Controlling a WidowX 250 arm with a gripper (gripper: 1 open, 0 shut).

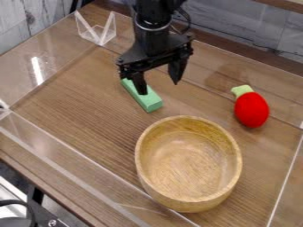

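Note:
The black arm reaches in from the top centre, and its gripper (154, 75) stands open, fingers spread to left and right, above and around the far end of a green rectangular block (144, 97) lying on the wooden table. Whether either finger touches the block cannot be told from this view.
A large tan round bowl (190, 177) fills the lower middle. A red oval object (251, 110) with a pale green tip lies at the right. The left of the table (59, 115) is mostly clear, and a dark cable shows at the lower left corner.

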